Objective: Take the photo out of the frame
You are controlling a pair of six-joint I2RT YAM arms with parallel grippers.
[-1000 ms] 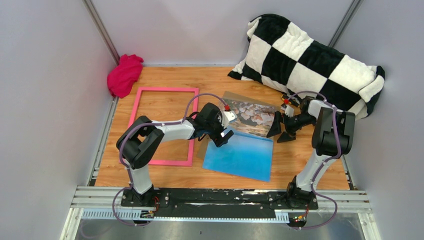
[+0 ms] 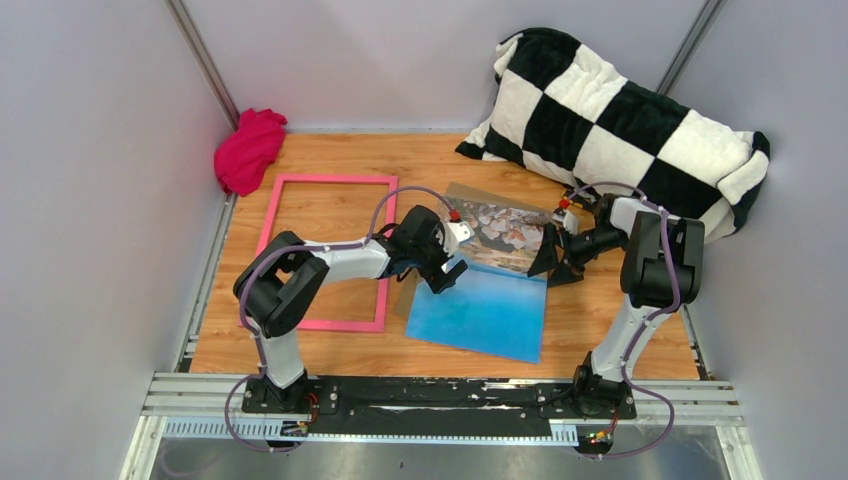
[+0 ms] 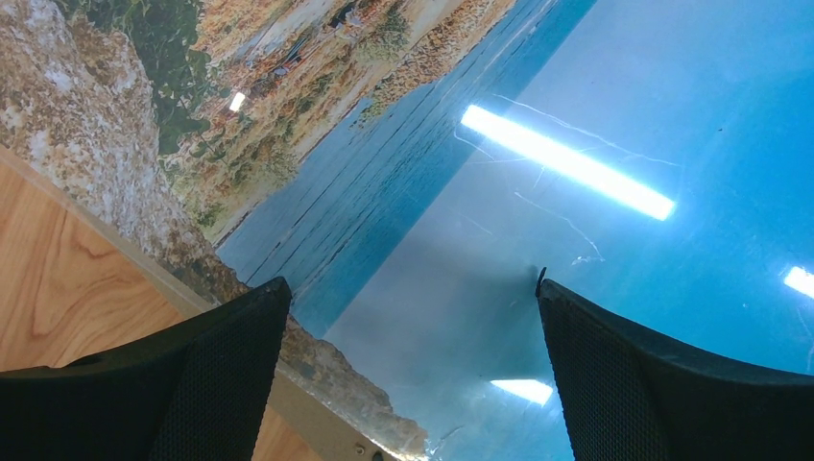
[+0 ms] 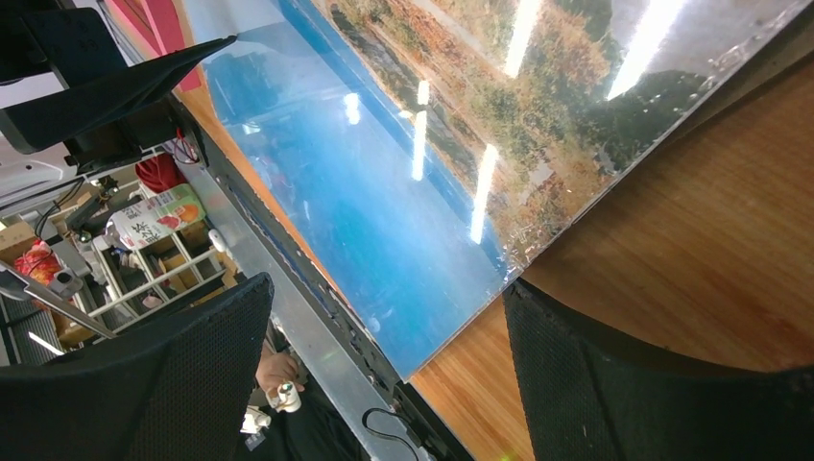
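The photo, under a glossy clear sheet with a blue lower part, lies on a brown backing board on the wooden table. The empty pink frame lies to its left. My left gripper is open over the photo's left side, fingertips on or just above the sheet. My right gripper is open at the sheet's right edge, one fingertip close against that edge. Whether it touches cannot be told.
A checkered pillow fills the back right. A pink cloth lies at the back left. The bare table shows along the front, ending at a dark rail.
My right gripper and arm have shifted slightly left over the last second. The left arm and the photo look unchanged.
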